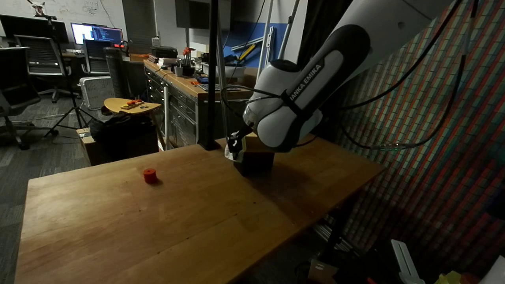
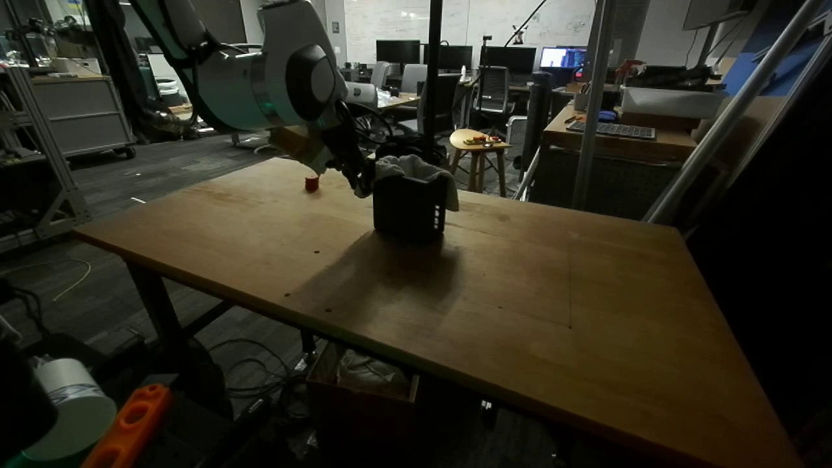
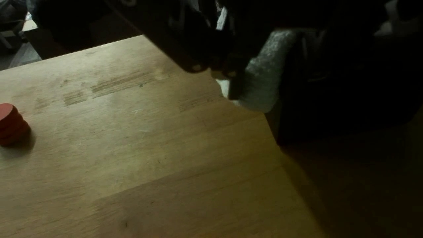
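Note:
A pale cloth (image 2: 413, 168) lies in the top of a black box (image 2: 409, 210) and droops over its rim. My gripper (image 2: 360, 186) reaches down beside the box, at the rim's edge. In the wrist view the dark fingers of my gripper touch or nearly touch a hanging fold of the cloth (image 3: 263, 79). Deep shadow hides the gap between them, so whether cloth lies between the fingers is unclear. From the opposite side, the cloth (image 1: 230, 156) shows around the fingertips, and the arm covers much of the box (image 1: 255, 165).
A small red ribbed cylinder (image 1: 150, 176) stands alone on the wooden table (image 1: 142, 222). Close behind the box rises a black post (image 1: 211, 71). Most of the tabletop is bare.

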